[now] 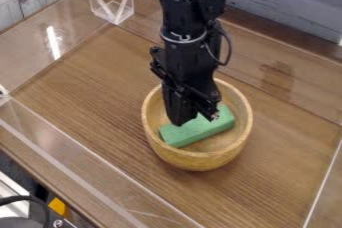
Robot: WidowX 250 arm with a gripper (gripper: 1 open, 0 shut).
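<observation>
A black robot gripper (177, 107) reaches down from the top centre over a round wooden bowl (203, 157). Inside the bowl lies a green rectangular block (185, 135), tilted diagonally. The gripper's lower end hangs above the bowl's back-left part, over the block's upper side. Its fingertips are dark and hard to make out; nothing held shows between them.
The wooden table (74, 102) is mostly clear around the bowl. A clear acrylic holder (114, 7) stands at the back left. Cables and a small yellow item lie off the table at the lower left.
</observation>
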